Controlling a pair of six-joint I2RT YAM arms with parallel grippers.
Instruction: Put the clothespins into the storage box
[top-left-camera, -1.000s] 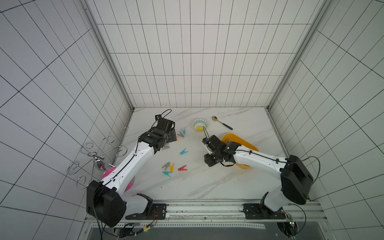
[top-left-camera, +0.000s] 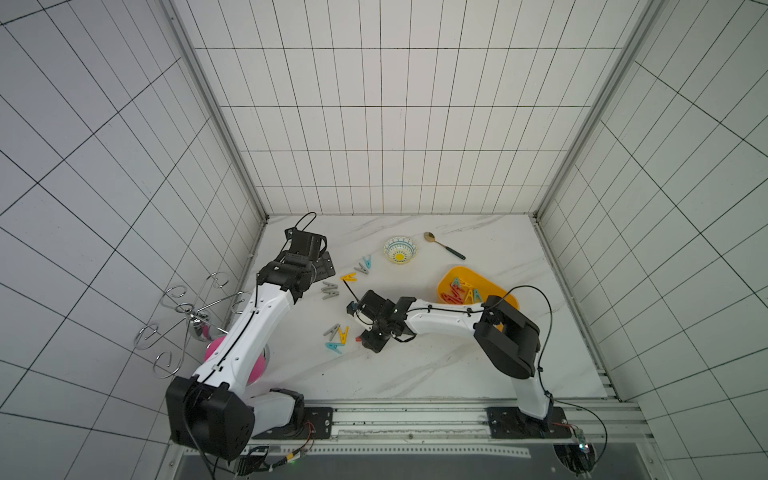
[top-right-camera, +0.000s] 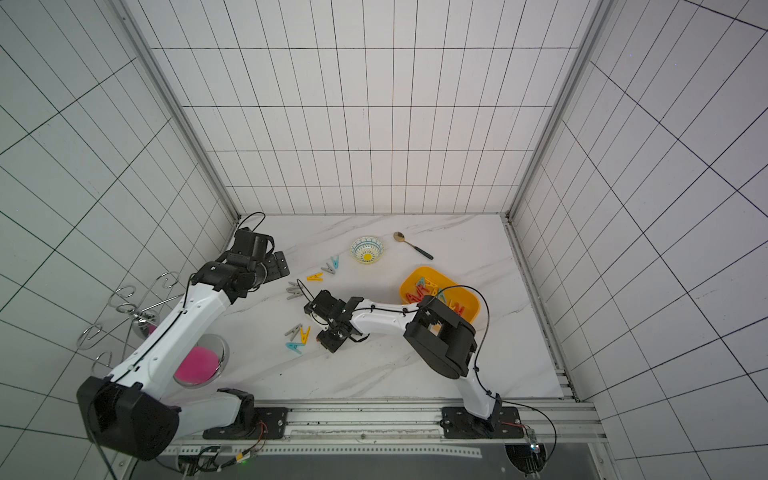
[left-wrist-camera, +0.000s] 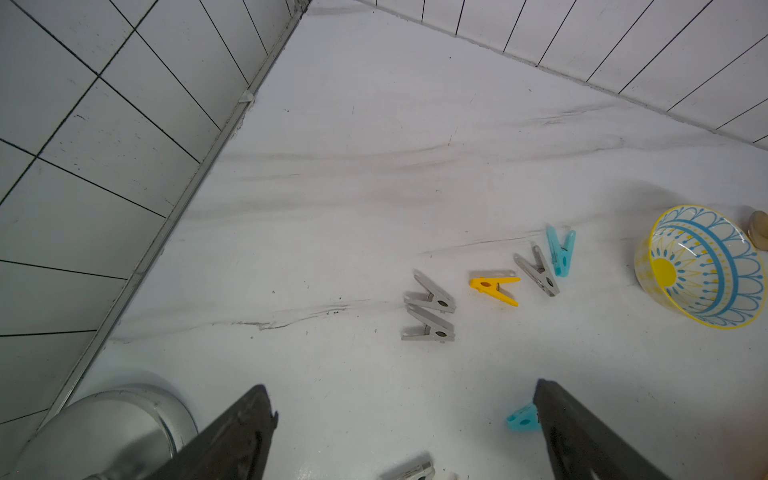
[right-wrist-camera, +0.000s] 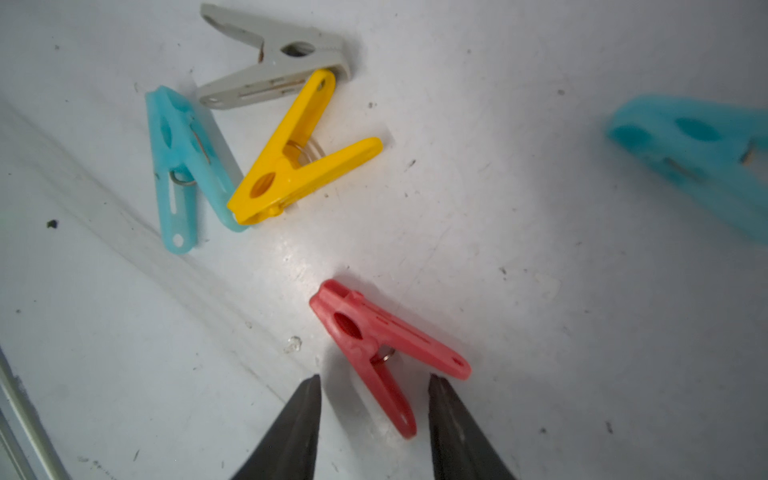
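In the right wrist view a red clothespin lies on the table, its handle ends reaching between the fingertips of my open right gripper. Beyond it rest a yellow clothespin, a grey one and a blue one, close together; another blue one is at the right. My left gripper hangs open and empty above the table's left side. Ahead of it are two grey clothespins, a yellow one, and a grey and a blue one. The yellow storage box holds several clothespins.
A patterned bowl and a spoon stand toward the back. At the left, a wire rack and a pink round object are near the left arm. The right arm reaches partly over the box. The back left of the table is clear.
My right gripper has moved left from beside the box to the red clothespin. My left gripper has drawn back to the left, uncovering the yellow and grey clothespins.
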